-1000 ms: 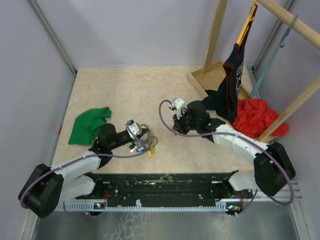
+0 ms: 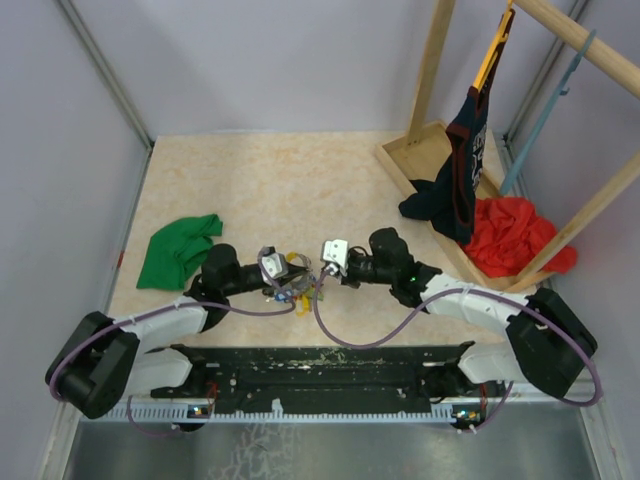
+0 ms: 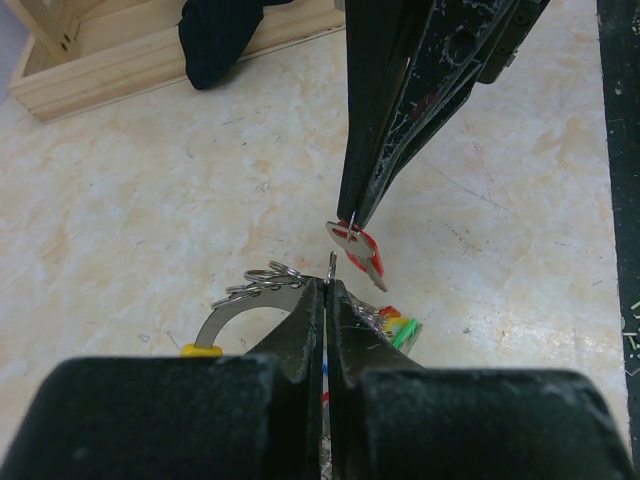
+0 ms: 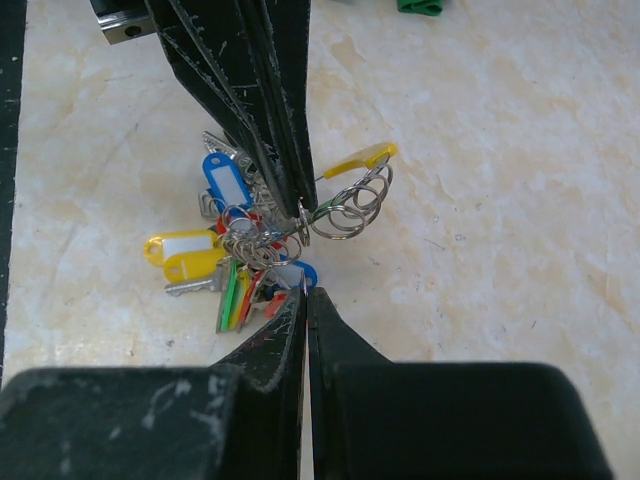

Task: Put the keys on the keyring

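In the left wrist view my left gripper is shut on a thin metal piece (image 3: 332,262) of the keyring, whose curved band carries several rings (image 3: 270,280). Facing it, my right gripper is shut on a red-tagged key (image 3: 360,250), held just beside that metal piece. In the right wrist view, several coloured key tags (image 4: 182,243) hang below the rings (image 4: 355,210); whether the key touches them I cannot tell.
A green cloth (image 2: 175,255) lies at the left. The wooden frame (image 2: 410,160) at the right holds dark fabric (image 2: 445,200) and red cloth (image 2: 510,235). The board's back middle is clear.
My right gripper has moved left and toward the front, up close to the left gripper and the keyring. The left arm has shifted slightly.
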